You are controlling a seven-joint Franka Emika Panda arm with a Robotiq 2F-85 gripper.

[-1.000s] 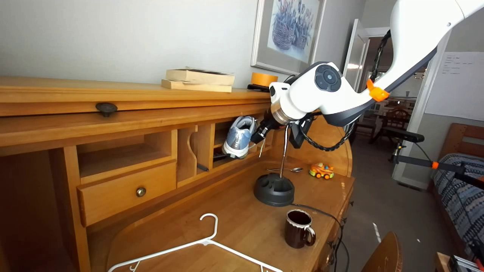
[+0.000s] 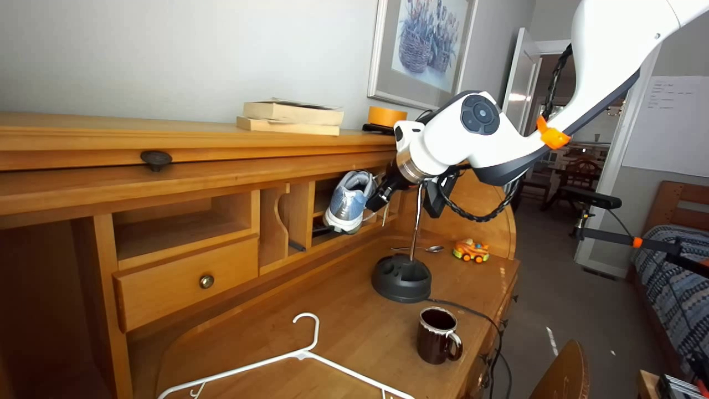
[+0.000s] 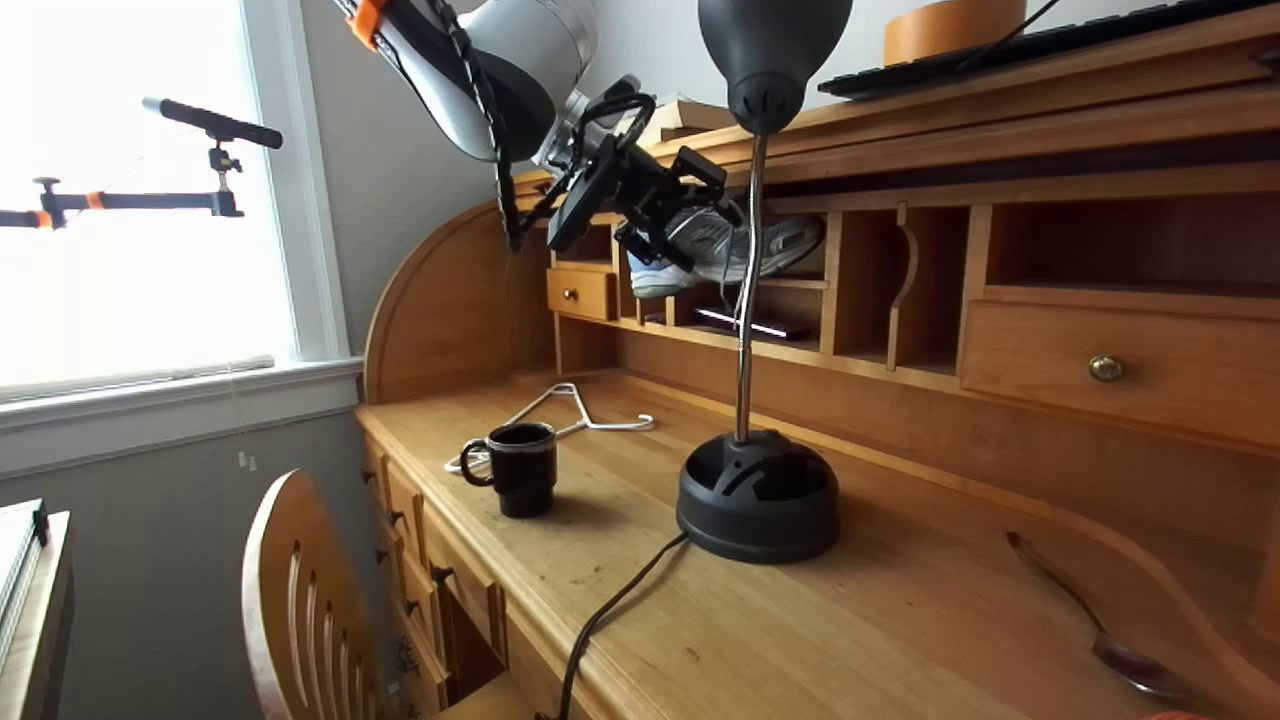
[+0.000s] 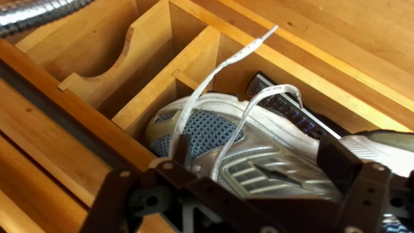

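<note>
A grey, white and blue running shoe (image 4: 271, 155) lies partly inside a cubby of the desk's wooden organizer, its near end jutting out past the shelf front, as the shoe (image 2: 348, 201) shows in exterior view 1. My gripper is open, with one finger on each side of the shoe's side panel in the wrist view. Whether the fingers touch it, I cannot tell. A white lace (image 4: 201, 88) trails loose across the shoe. In exterior view 2 the gripper (image 3: 693, 216) is in front of the shoe, partly covering it.
A black remote (image 4: 295, 110) lies in the cubby beside the shoe. The desk lamp's stem (image 3: 753, 276) rises close to the gripper, above its black base (image 2: 401, 279). On the desktop are a brown mug (image 2: 437, 336), a white hanger (image 2: 302, 354), a spoon and a toy car (image 2: 471, 250).
The jutting end of the shoe has shifted slightly down and to the left in exterior view 1. Its dangling lace hangs differently. The arm shows almost no movement.
</note>
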